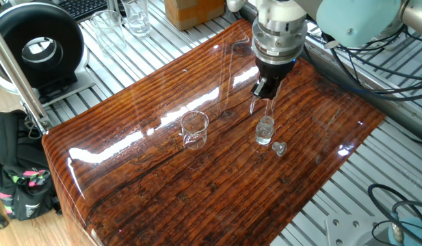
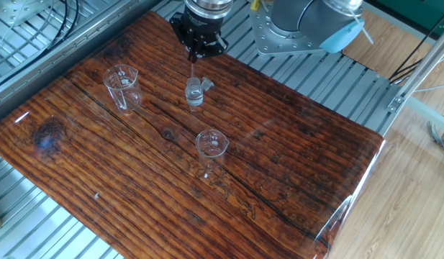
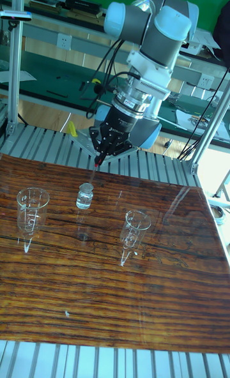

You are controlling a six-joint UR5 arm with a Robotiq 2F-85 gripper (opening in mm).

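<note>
Pointing downward, my gripper [image 1: 264, 90] is shut on a thin clear rod or dropper [image 2: 193, 70]. Its lower end reaches the mouth of a small glass bottle [image 1: 264, 132] holding clear liquid; how far in it goes is hard to tell. In exterior view 3 something reddish shows at the tips of the gripper [image 3: 100, 160]. A clear glass stopper [image 1: 280, 148] lies on the table beside the bottle. One empty-looking beaker [image 2: 211, 144] stands apart from the bottle, and a second beaker [image 2: 122, 88] stands on its other side, largely hidden behind my gripper in exterior view 1.
The glossy wooden table [image 2: 121, 180] is bare around the glassware. More glass beakers [image 1: 107, 31], a cardboard box [image 1: 193, 11] and a black ring-shaped device [image 1: 38, 51] stand off the table. Cables [image 1: 375, 82] hang behind the arm.
</note>
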